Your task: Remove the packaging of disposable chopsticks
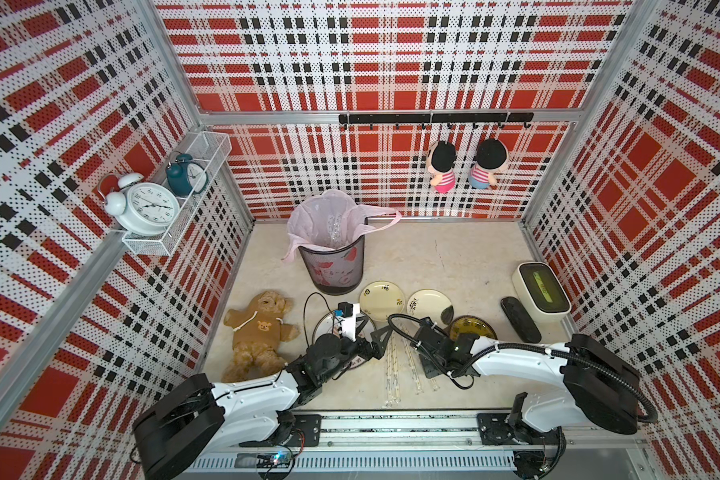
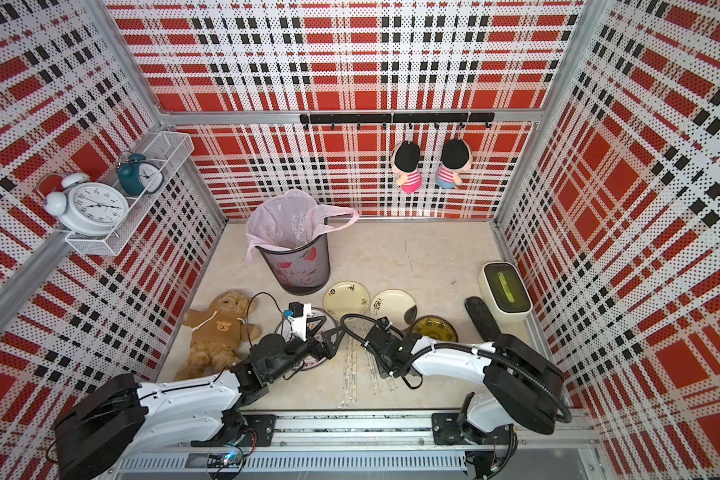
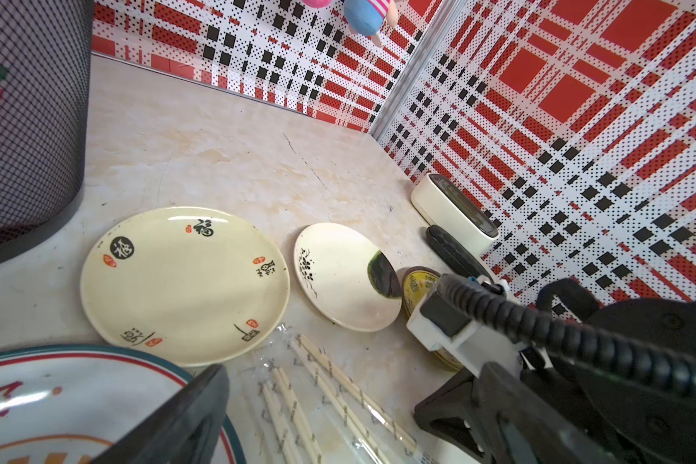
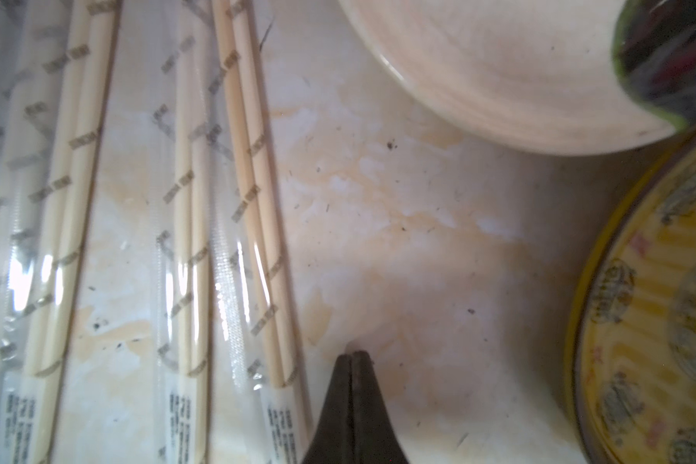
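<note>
Several packets of wrapped chopsticks (image 4: 259, 232) lie side by side on the table, in clear printed film with white labels at the near end. In the right wrist view my right gripper is shut, its fingertips together and nothing between them. The nearest packet lies just left of those fingers, outside them. My left gripper stands open, its two dark fingers wide apart above the table. Beyond that gap, the wrapped chopsticks show in the left wrist view, resting on the table. From above, the right arm hides part of the packets.
A cream plate (image 3: 185, 286), a smaller plate (image 3: 340, 278) and a yellow tin (image 4: 665, 324) sit beyond the packets. A rimmed plate (image 3: 54, 386) lies under the left arm. The lined bin (image 1: 333, 268) stands behind, with a teddy bear (image 1: 260, 336) at left. Back right are a cream oblong container and a black case.
</note>
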